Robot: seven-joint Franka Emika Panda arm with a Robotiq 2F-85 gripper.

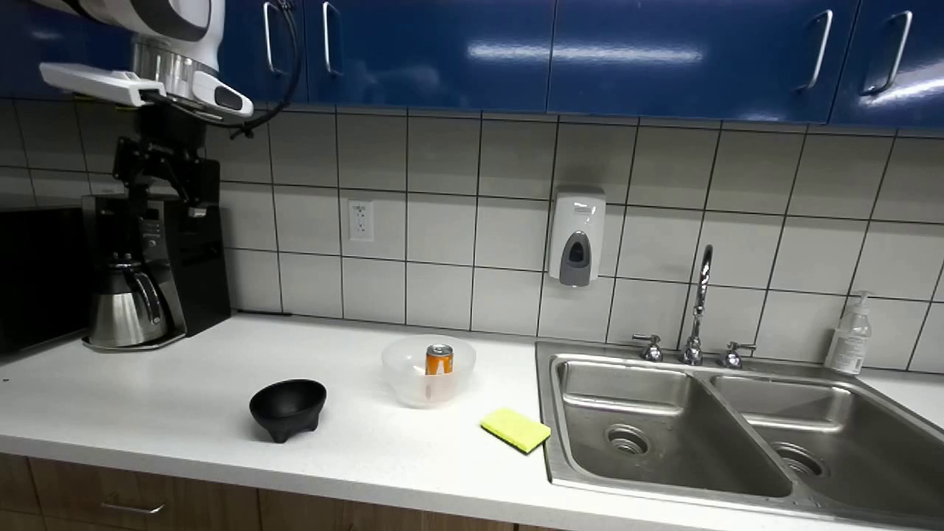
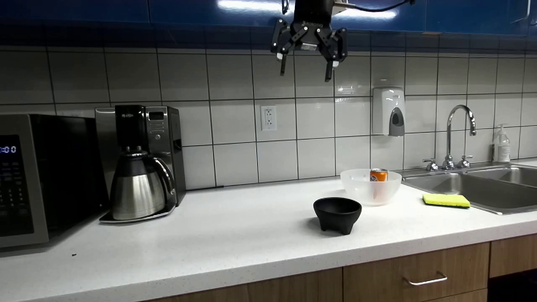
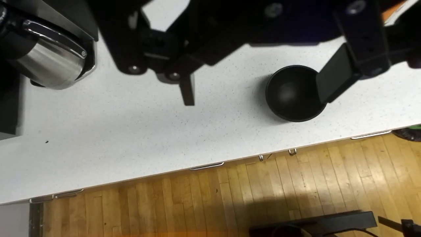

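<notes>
High above the counter, my gripper hangs open, its two fingers spread with nothing between them. A small black footed bowl stands on the counter, well below the gripper. In the wrist view one finger pad overlaps the right rim of that bowl, though only by line of sight. Farther back sits a translucent white bowl with an orange can upright inside it. To its right a yellow sponge with a dark underside lies flat beside the sink.
A coffee maker with a steel carafe and a microwave occupy the left end. The double sink and faucet are at the right. Blue cabinets hang overhead. The counter between carafe and black bowl is clear.
</notes>
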